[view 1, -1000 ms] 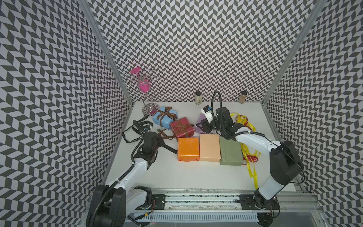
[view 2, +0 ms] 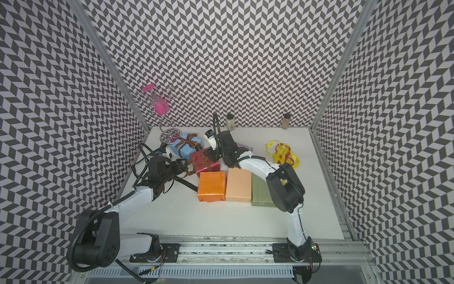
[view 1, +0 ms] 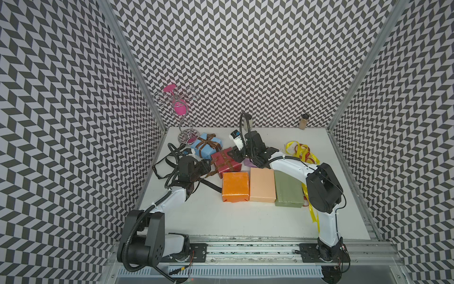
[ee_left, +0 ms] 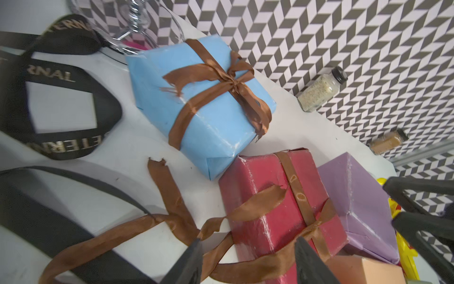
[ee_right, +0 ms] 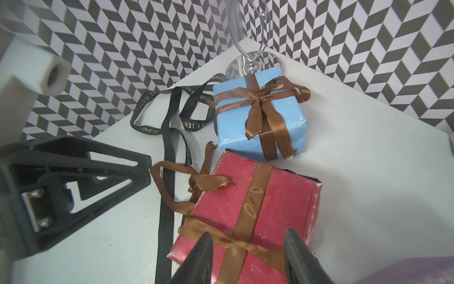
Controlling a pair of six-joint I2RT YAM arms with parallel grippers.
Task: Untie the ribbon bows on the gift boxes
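The red box (ee_left: 283, 208) carries a brown ribbon (ee_right: 246, 215) crossed over its lid, and no bow loops stand up there. Loose ribbon tails (ee_left: 172, 198) trail onto the table at its left. Behind it, the blue box (ee_right: 257, 108) has a brown bow (ee_left: 231, 84) tied on top. My left gripper is at the red box's left side, fingers apart, ribbon in view beyond the gap; no grip on it shows. From the right, my right gripper hovers over the red box's lid, fingers apart and nothing seen held.
Unribboned orange (view 1: 235, 186), peach (view 1: 262, 184) and green (view 1: 289, 189) boxes stand in front; a purple box (ee_left: 357, 203) is to the right. Black ribbon (ee_right: 168, 175) lies left, yellow ribbon (view 2: 283, 153) right. Behind stand a metal stand (view 1: 188, 135) and two jars. The front table strip is clear.
My right gripper has travelled left from the purple box to the red one. My left gripper has moved right to the red box's side. The red box shifted slightly left earlier.
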